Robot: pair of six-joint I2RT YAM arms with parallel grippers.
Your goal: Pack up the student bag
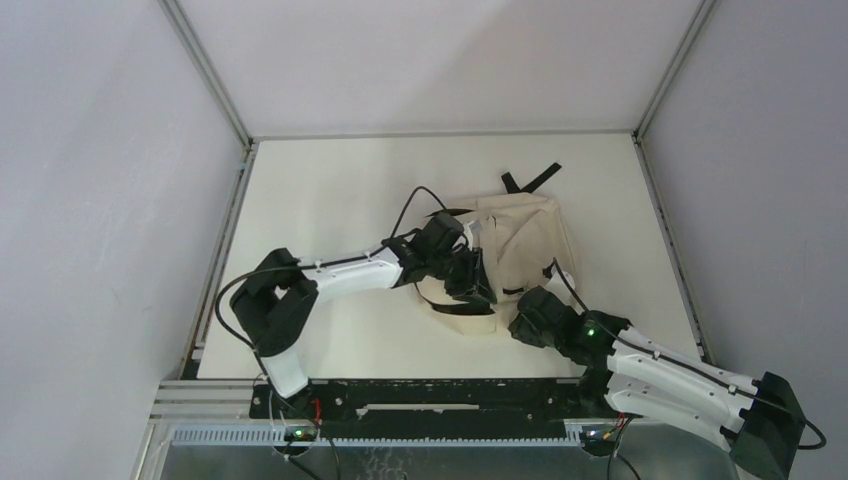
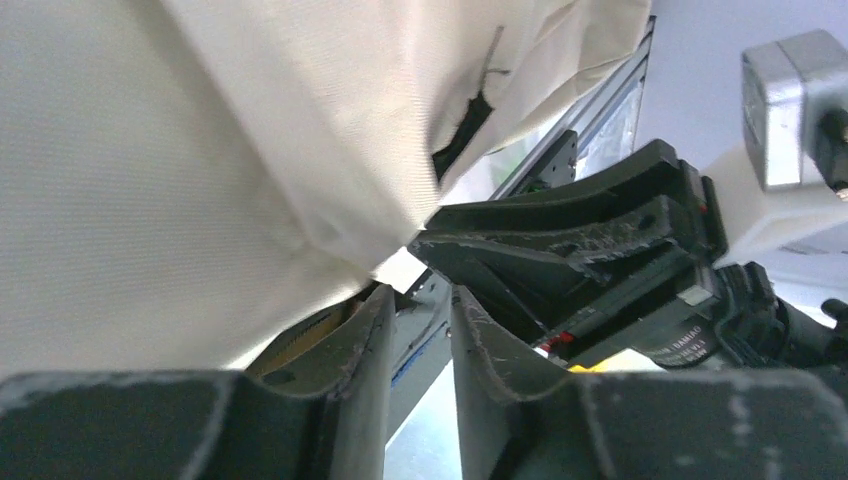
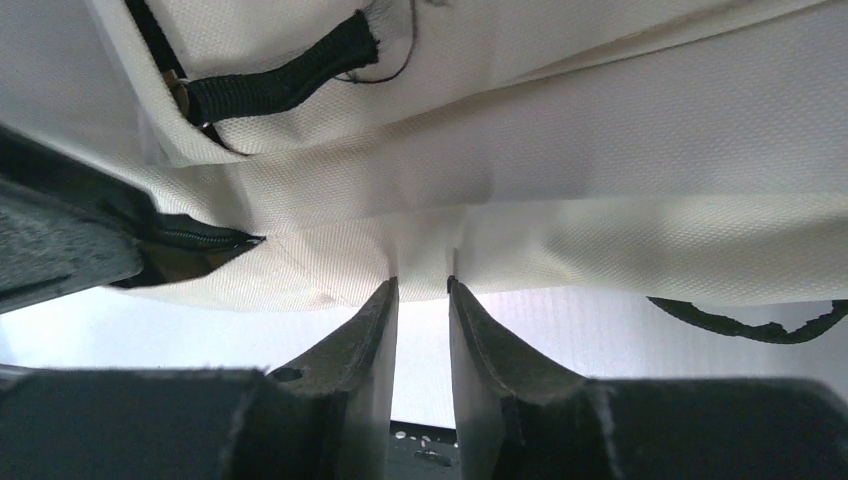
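Observation:
The beige bag (image 1: 530, 235) lies in the middle of the table, its dark-edged opening (image 1: 465, 309) towards the left. My left gripper (image 1: 484, 292) is over the bag near the front end of that opening. In the left wrist view, its fingers stand a little apart, with no cloth clearly held between them; a fold of bag cloth (image 2: 330, 190) hangs just beyond the tips. At the bag's front edge, my right gripper is shut on beige cloth (image 3: 420, 235). The bag's inside is mostly hidden.
Black straps (image 1: 532, 178) stick out behind the bag. The two grippers are very close together; the right gripper's dark body (image 2: 590, 250) fills much of the left wrist view. Bare table (image 1: 320, 200) lies to the left and the far right.

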